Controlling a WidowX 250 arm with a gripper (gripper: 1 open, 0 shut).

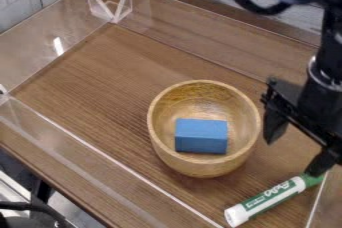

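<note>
A wooden bowl (174, 102) holds a blue block (201, 136). A white and green tube (265, 200) lies on the table to the right of and below the bowl. The black gripper (297, 142) is at the right, open, its fingers pointing down above the upper end of the tube, with nothing seen between them.
The wooden table (87, 102) is clear to the left and behind. Clear walls edge it at the left and front, and black cables show at the lower left.
</note>
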